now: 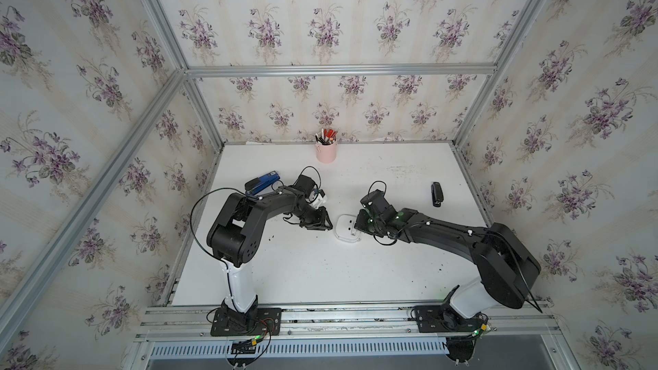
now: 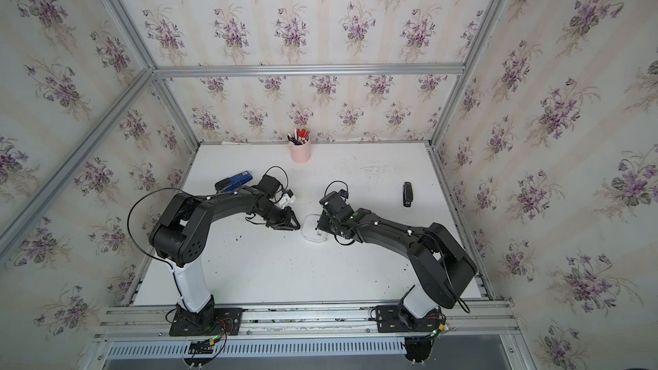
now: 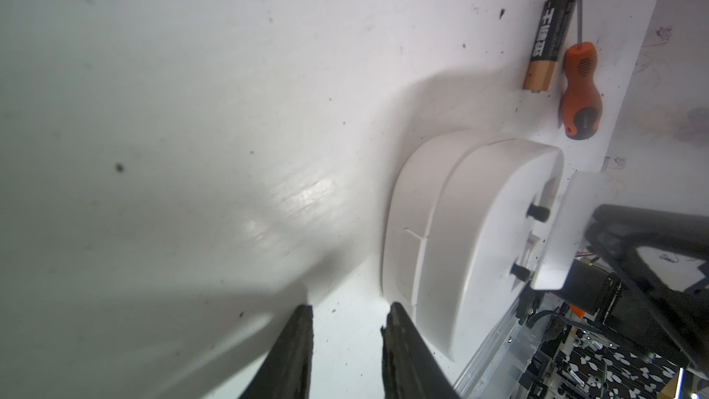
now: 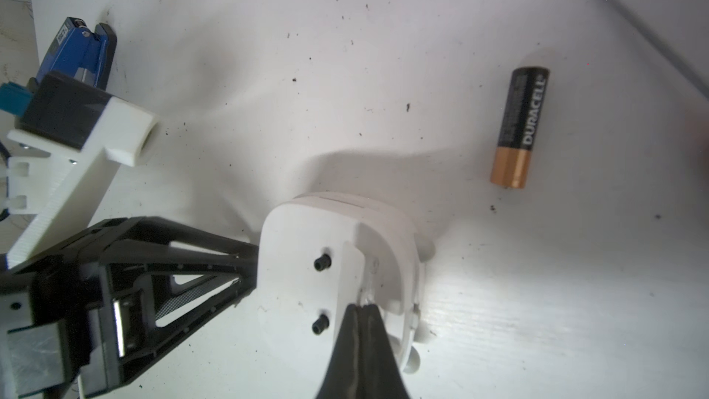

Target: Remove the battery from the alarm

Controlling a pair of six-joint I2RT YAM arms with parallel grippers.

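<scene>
The white rounded alarm [image 4: 291, 251] lies on the table between my two grippers, with two black screws showing on its upper face. A thin white panel [image 3: 565, 240] stands up along its battery compartment. My right gripper is shut, its fingertips over the compartment edge; nothing thick shows between them. A black and copper battery [image 4: 520, 129] lies loose on the table behind the alarm. My left gripper stands open at the alarm's left side, its fingers apart with only bare table between them. What the compartment holds is partly hidden by my right gripper.
An orange-handled screwdriver [image 3: 581, 92] lies close to the battery. Behind my left arm rests a blue stapler [image 1: 262, 183]; a pink pen cup [image 1: 326, 152] stands at the back and a black object [image 1: 437, 194] lies far right. The front of the table is clear.
</scene>
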